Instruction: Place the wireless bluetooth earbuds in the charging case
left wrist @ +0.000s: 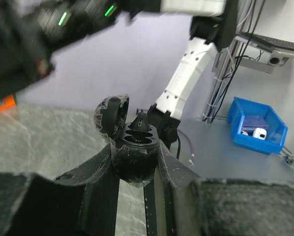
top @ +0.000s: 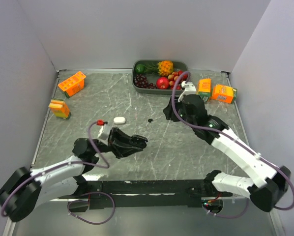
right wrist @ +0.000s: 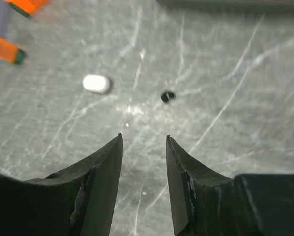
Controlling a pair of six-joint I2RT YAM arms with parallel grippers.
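Observation:
In the left wrist view, my left gripper is shut on the black charging case (left wrist: 135, 162), which is held upright with its lid open; something dark and pointed stands up inside it, and one cavity shows dark. In the top view that gripper hangs at centre left. My right gripper is open over the table, nothing between its fingers. A small black piece (right wrist: 167, 97), likely an earbud, lies on the marble below it, right of a white rounded item (right wrist: 96, 83).
A grey tray (top: 159, 90) of fruit stands at the back. Orange cartons (top: 71, 83) lie at both sides. The middle of the marble table (top: 166, 152) is mostly clear.

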